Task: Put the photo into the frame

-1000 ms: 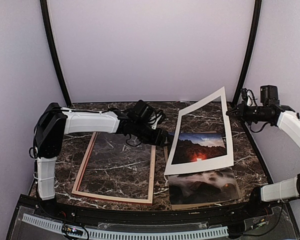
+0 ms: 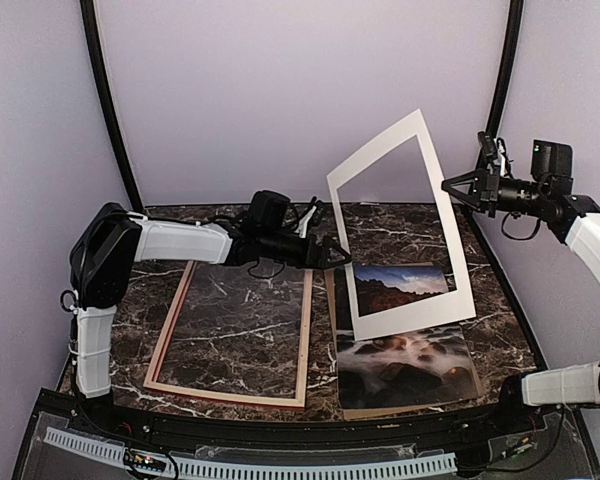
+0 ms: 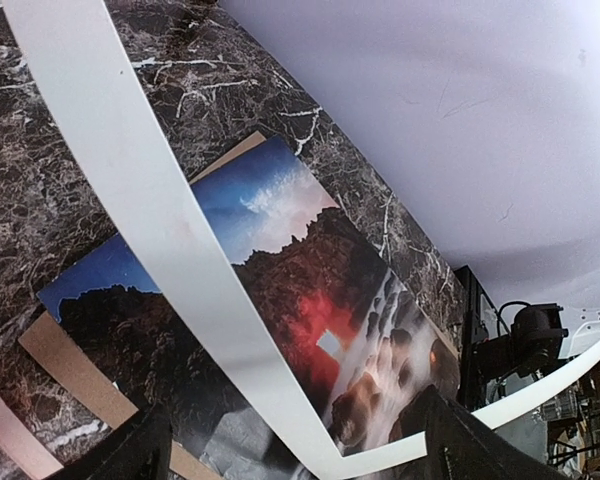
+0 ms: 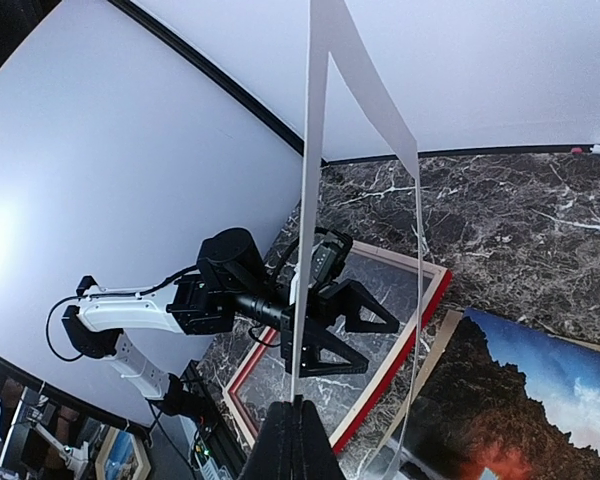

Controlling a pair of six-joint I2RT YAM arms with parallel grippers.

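My right gripper [image 2: 447, 185] is shut on the right border of a white mat [image 2: 420, 322], which hangs tilted in the air. In the right wrist view the mat's edge meets the closed fingertips [image 4: 298, 410]. Open, my left gripper [image 2: 336, 256] is beside the mat's left border; in the left wrist view a mat corner lies between its spread fingers, and contact cannot be made out. Below the mat lies the landscape photo [image 2: 410, 370], partly covered by it. The pale wooden frame [image 2: 304, 340] with red outer sides lies on the left, with dark marble showing through its middle.
A brown board [image 3: 70, 370] sticks out from under the photo. The dark marble table [image 2: 385, 228] is bare behind the photo and along its right side. Pale walls [image 2: 290, 100] close off the back and sides.
The right gripper has risen and shifted slightly left, lifting the mat and standing it steeper. The left gripper has moved up and a little to the right. Frame and photo have stayed put.
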